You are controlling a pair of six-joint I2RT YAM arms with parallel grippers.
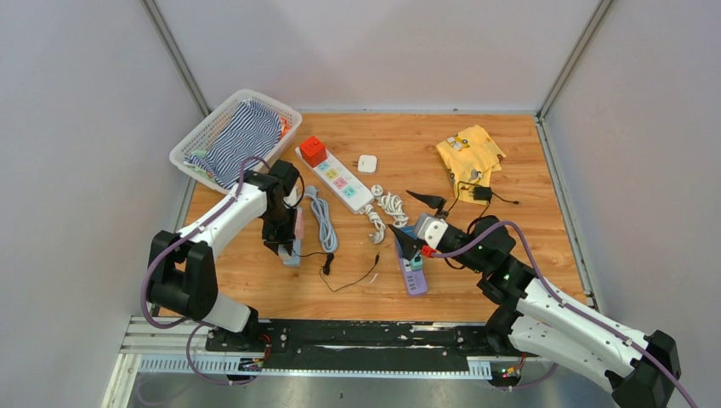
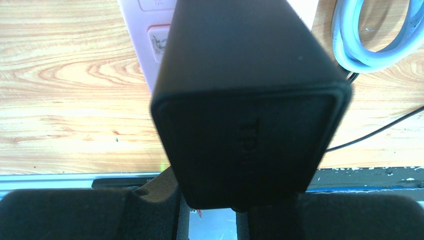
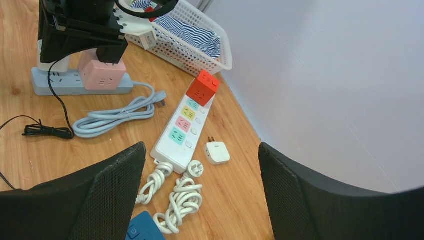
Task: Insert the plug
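A black adapter [image 2: 250, 145] fills the middle of the left wrist view, its end face towards the camera. My left gripper is shut on the white plug beyond it, a finger at each side. Beneath it shows a pale pink socket cube [image 2: 140, 42]. From the side, in the right wrist view, the pale strip [image 3: 70, 85] carries a pink cube [image 3: 102, 75] and a white plug. There, a thin black cord hangs down from the left gripper. The adapter's prongs are hidden, so I cannot tell whether they sit in a socket. My right gripper stands open and empty.
Coiled blue cable [image 1: 325, 225] lies beside the strip. A white power strip [image 1: 344, 187] with a red cube, a white charger [image 1: 367, 163], a purple strip [image 1: 415, 280] and a yellow cloth [image 1: 472, 161] occupy the table. A basket [image 1: 200, 140] stands at back left.
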